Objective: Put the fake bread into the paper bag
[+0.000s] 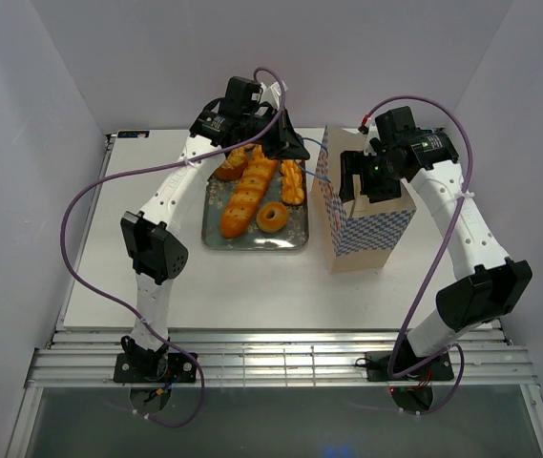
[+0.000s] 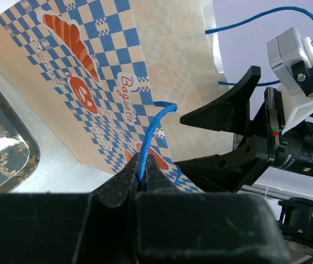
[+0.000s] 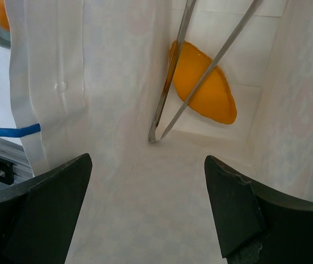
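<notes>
The paper bag point(image 1: 371, 234), blue-checked with printed breads, stands upright with its mouth up. My left gripper is shut on its blue rope handle point(image 2: 152, 126), left of the bag. Over the mouth, my right gripper point(image 1: 357, 181) holds its fingers apart with nothing between them. Inside the bag, in the right wrist view, metal tongs point(image 3: 170, 82) lean into a lower corner, their bend down, below and apart from the fingers. An orange-brown bread piece point(image 3: 200, 82) rests on the bag's floor, partly behind the tongs.
A grey tray point(image 1: 216, 235) left of the bag holds a long loaf point(image 1: 249, 196), a ring bread point(image 1: 272, 218), a braided bread point(image 1: 293, 183) and more, partly under the left arm. The table's front is clear.
</notes>
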